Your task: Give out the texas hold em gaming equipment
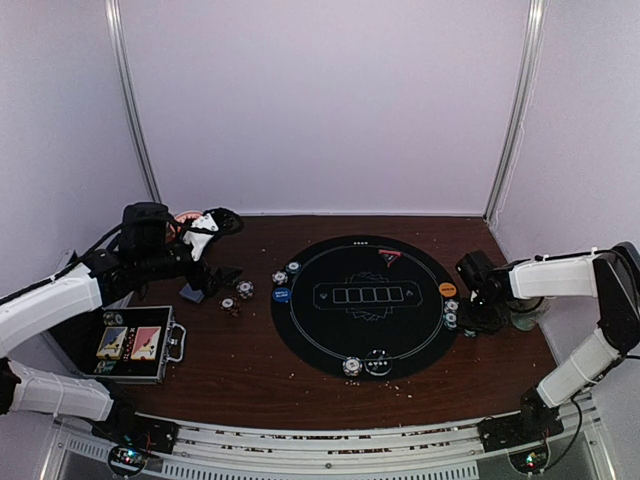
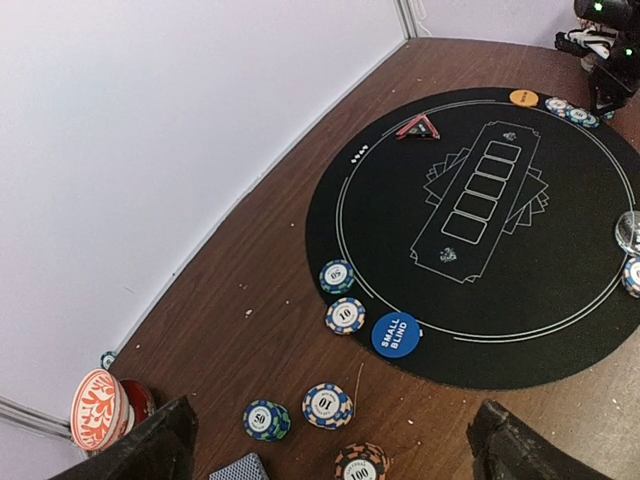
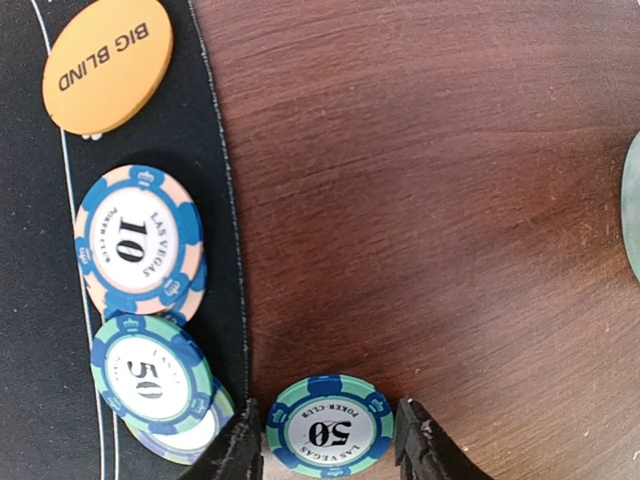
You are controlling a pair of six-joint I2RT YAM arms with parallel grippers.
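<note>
My right gripper is low over the wood just outside the mat's right edge, fingers part open either side of a green 50 chip (image 3: 329,425); whether they touch it I cannot tell. On the mat beside it lie a 10 chip (image 3: 135,235), another 50 chip (image 3: 150,375) overlapping a chip, and the orange big blind button (image 3: 105,60). The blue small blind button (image 2: 395,334) is on the mat's left side. My left gripper hangs open above the left of the table, over loose chips (image 2: 327,405).
The open silver case (image 1: 165,360) with cards stands at the left. A round red-and-white container (image 2: 92,405) is at the back left. A pale green round object (image 3: 630,205) is at the right edge. The front middle wood is mostly clear.
</note>
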